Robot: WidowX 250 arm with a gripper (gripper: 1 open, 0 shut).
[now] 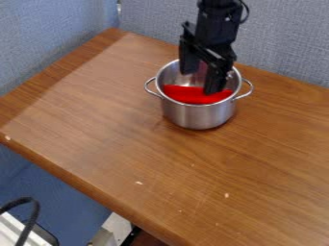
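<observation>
A steel pot [198, 114] with two side handles stands on the wooden table [141, 163], toward the back. Inside it lies a red object [189, 94], partly hidden. My black gripper [205, 75] reaches down from above into the pot's opening, over the red object, its fingers apart. Whether it touches the red object I cannot tell.
The table is otherwise bare, with free room left, right and in front of the pot. A grey padded wall stands behind. Below the table's left edge lie a black cable [35, 208] and a white item [11, 231].
</observation>
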